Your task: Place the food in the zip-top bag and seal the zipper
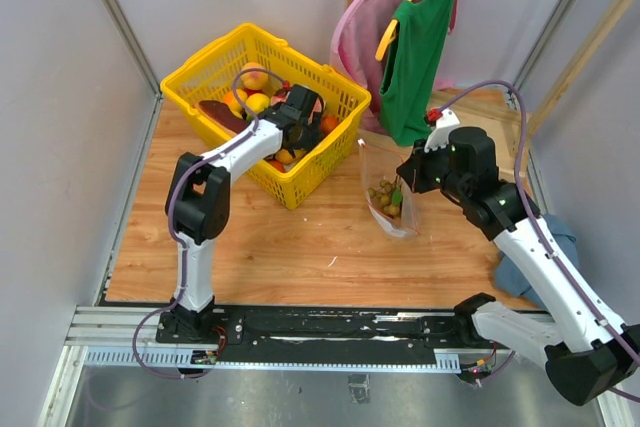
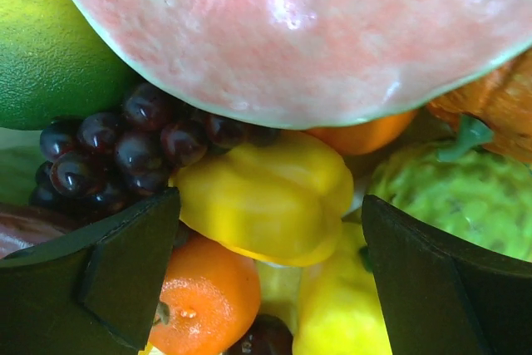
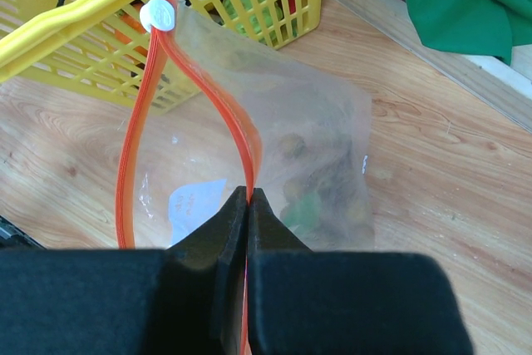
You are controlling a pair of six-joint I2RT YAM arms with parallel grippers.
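Inside the yellow basket (image 1: 200, 77), my left gripper (image 1: 300, 127) hangs open over fruit. In the left wrist view, its fingers frame a yellow pepper (image 2: 258, 197), with dark grapes (image 2: 133, 151), an orange (image 2: 208, 297) and a watermelon slice (image 2: 307, 39) around it. My right gripper is shut on the red zipper edge of the clear zip top bag (image 3: 316, 122). The bag stands open on the table, with greenish round fruit, like grapes, and a leaf inside (image 1: 385, 197).
A green top (image 1: 415, 67) and a pink one hang on a wooden rack behind the bag. A blue cloth (image 1: 540, 257) lies at the right. The front-middle of the wooden table (image 1: 260, 257) is clear.
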